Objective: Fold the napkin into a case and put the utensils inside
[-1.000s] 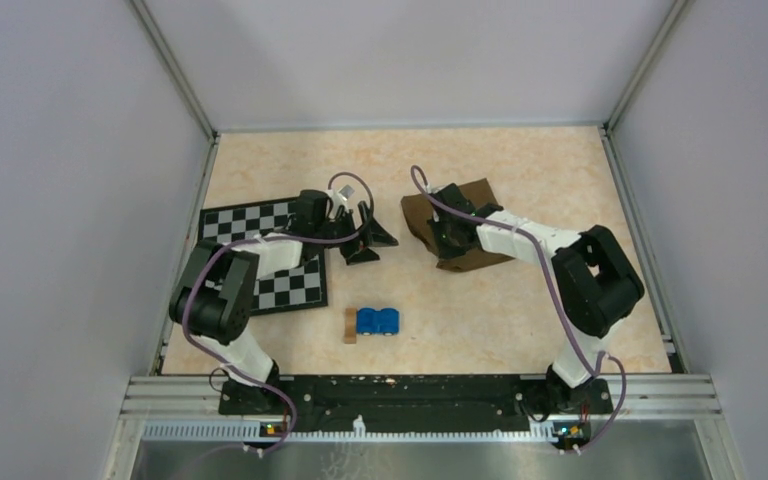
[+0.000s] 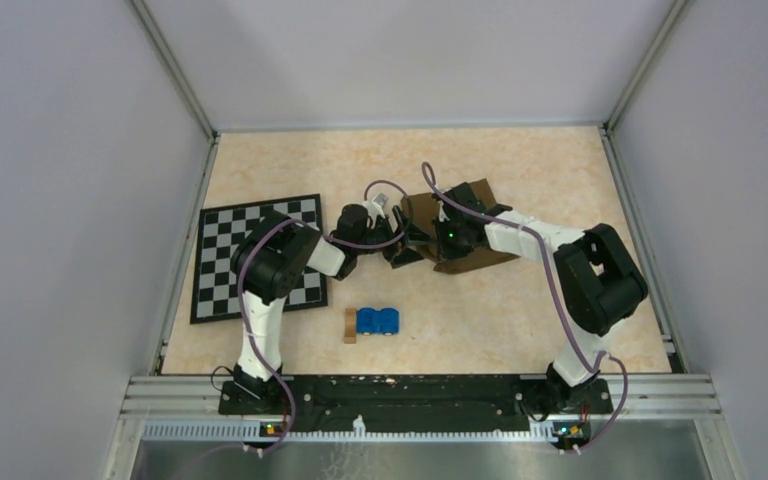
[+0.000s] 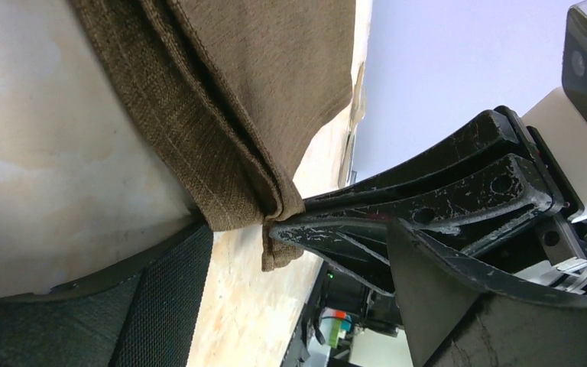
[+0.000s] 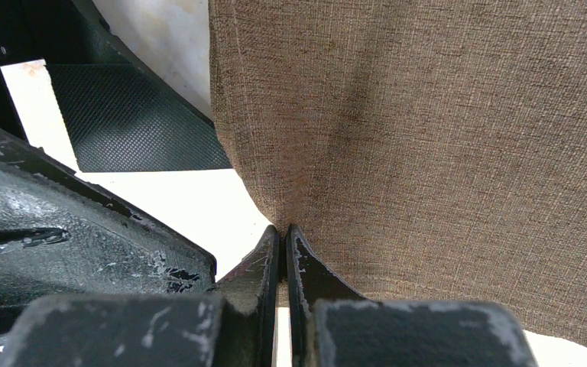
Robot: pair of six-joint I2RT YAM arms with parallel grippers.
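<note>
The brown napkin lies folded over on the table, partly covered by my right arm. My right gripper is shut on its edge; in the left wrist view its fingers pinch a raised corner where several layers meet. Open and close by, my left gripper has one finger on either side of that napkin corner, not closed on it. The left fingers also reach in at the left of the right wrist view. No utensils can be made out in these frames.
A black-and-white checkered board lies at the left, partly under the left arm. A blue object and a brown block sit side by side near the front. Clear table lies at the front right and along the back.
My left gripper has moved right, from over clear table beside the board to the napkin's left edge, staying open. The right gripper has shifted only slightly, still at the napkin.
</note>
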